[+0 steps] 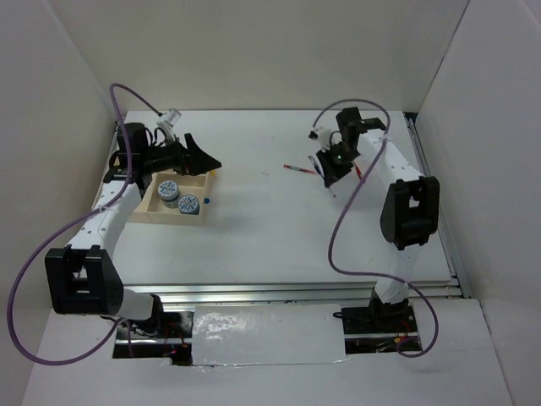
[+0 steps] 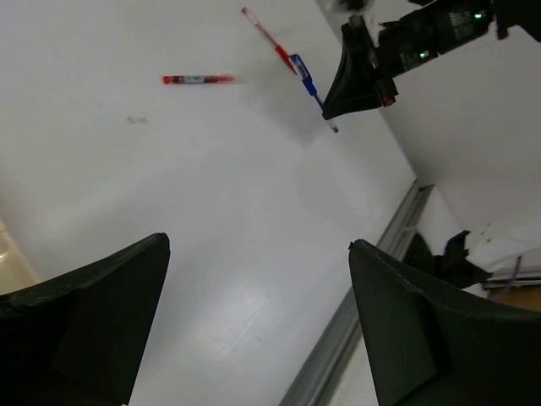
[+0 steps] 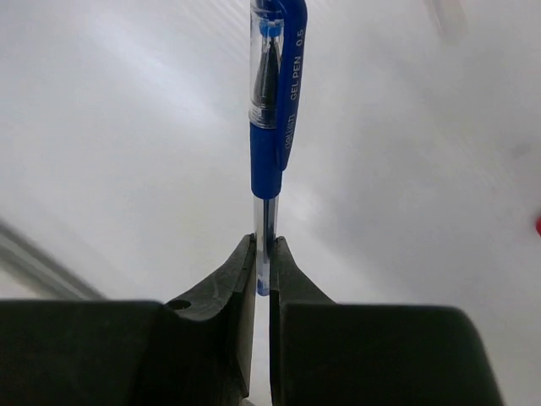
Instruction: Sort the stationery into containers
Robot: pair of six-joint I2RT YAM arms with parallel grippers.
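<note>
My right gripper [image 1: 325,169] is shut on a blue gel pen [image 3: 265,152], raised off the white table in the right wrist view, pen upright in that image. Two red pens lie on the table: one horizontal [image 2: 194,79] with its red cap, another slanted [image 2: 264,34]. My left gripper [image 1: 203,161] hangs open over the right part of the wooden compartment box [image 1: 169,219], nothing visible between its fingers. The box, at the table's left, holds several round lidded containers [image 1: 189,204]; its back part is hidden by the left arm.
The middle and front of the table [image 1: 254,245] are clear. Walls stand at both sides and the back, and a metal rail runs along the front edge.
</note>
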